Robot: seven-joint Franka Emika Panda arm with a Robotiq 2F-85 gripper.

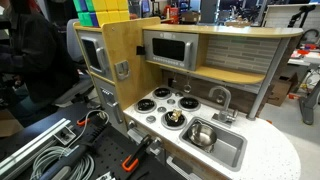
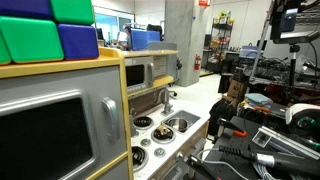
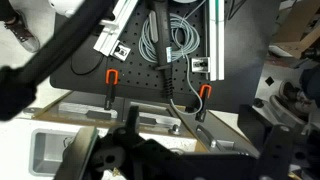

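Dark fingers [image 3: 128, 128] reach in from the lower edge of the wrist view, wide apart. Nothing lies between the fingertips of my open gripper, which hangs over the front of the black base table [image 3: 150, 84]. On the toy kitchen's stove [image 1: 149, 119], a small pan [image 1: 174, 119] holds something yellowish. A metal pot [image 1: 203, 135] stands in the sink [image 1: 229, 149], to the right of the burners. The microwave [image 1: 170, 48] above appears shut. I cannot tell my gripper clearly in either exterior view.
Coiled cables [image 3: 160, 42] and orange-handled clamps [image 3: 111, 84] occupy the base table. A tall cabinet [image 1: 97, 57] borders the stove on the left, with coloured blocks [image 1: 101, 12] on top. A shelf [image 1: 220, 73] overhangs the back. White counter [image 1: 266, 150] right of the sink is bare.
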